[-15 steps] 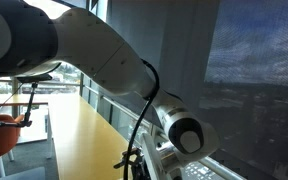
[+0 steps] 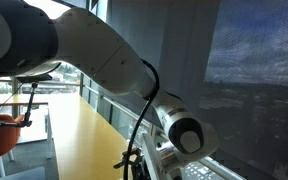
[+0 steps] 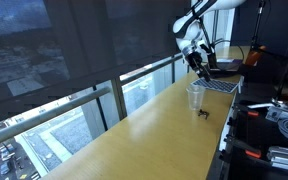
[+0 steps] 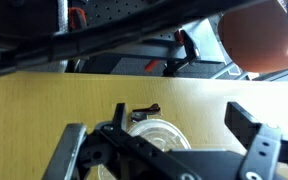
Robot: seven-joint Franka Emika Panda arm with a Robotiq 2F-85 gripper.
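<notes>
In exterior view 2 my gripper (image 3: 202, 76) hangs just above and behind a clear cup (image 3: 194, 98) that stands on the wooden table (image 3: 134, 140). A small dark object (image 3: 205, 113) lies on the table close to the cup. In the wrist view my gripper is open, its fingers wide apart. Between and below them shows the round clear cup (image 4: 164, 134), its lower part cut off by the gripper body. Just past the cup's rim is the small dark object (image 4: 146, 112). Exterior view 1 shows mainly the arm (image 2: 104, 55); the fingers are hidden there.
A white rack or grille (image 3: 222, 86) stands behind the cup in exterior view 2. Equipment with cables (image 3: 287, 120) crowds the right side. An orange chair (image 4: 259, 32) is beyond the table edge. The table's long left part is bare.
</notes>
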